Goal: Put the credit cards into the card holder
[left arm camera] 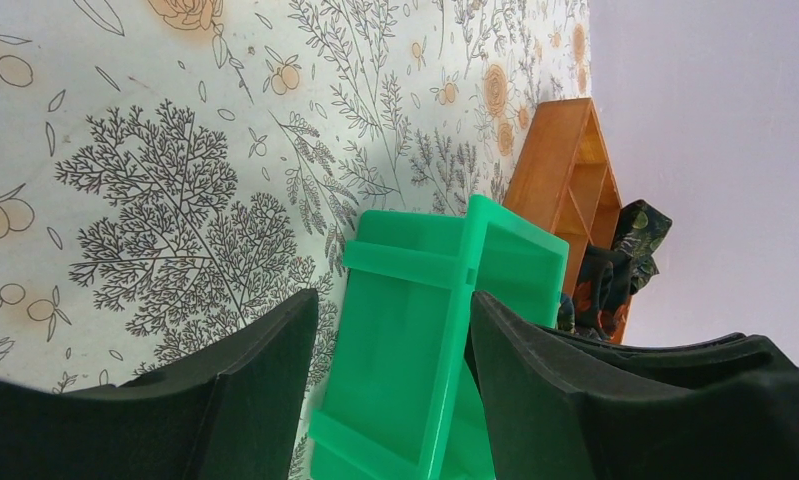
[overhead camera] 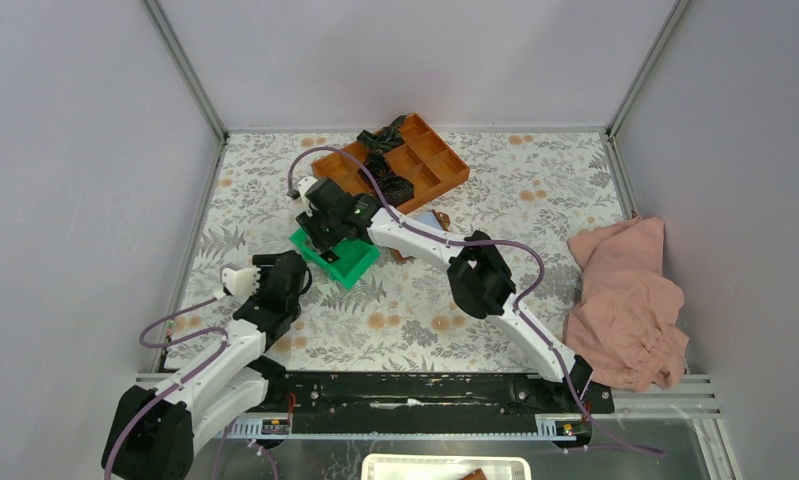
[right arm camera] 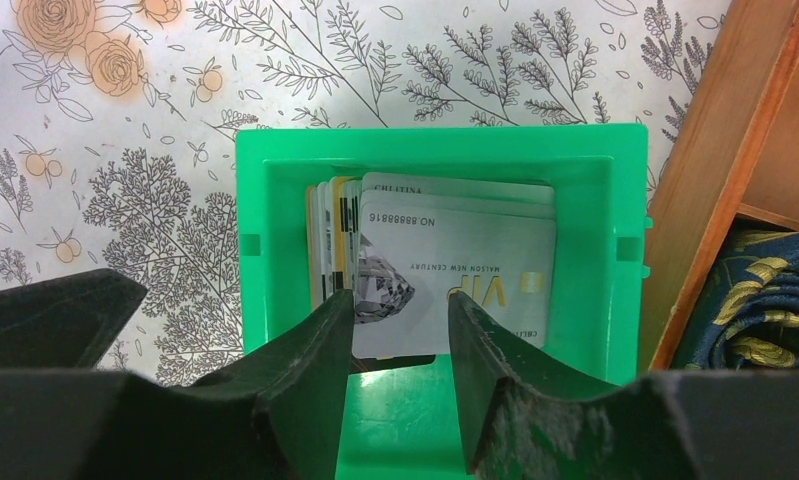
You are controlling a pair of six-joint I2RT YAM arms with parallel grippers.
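A green plastic box [right arm camera: 623, 260] sits on the patterned tabletop, with several cards inside. A white VIP card [right arm camera: 495, 250] faces up, with other cards' edges showing behind it. Several cards lie flat and overlapping, their edges showing along the left. Above the cards my right gripper has its fingers apart; the card's face shows through the gap, and no grip on it is visible. My left gripper stands open at the box's near-left corner, its right finger [left arm camera: 505, 350] overlapping the green box [left arm camera: 395, 340] in view, contact unclear.
An orange-brown compartment tray [overhead camera: 435, 165] with dark cloth items [overhead camera: 380, 138] stands behind the box. A blue-grey item [overhead camera: 430, 221] is partly hidden by the right arm. Pink cloth [overhead camera: 630, 305] lies far right. The table's right half is mostly free.
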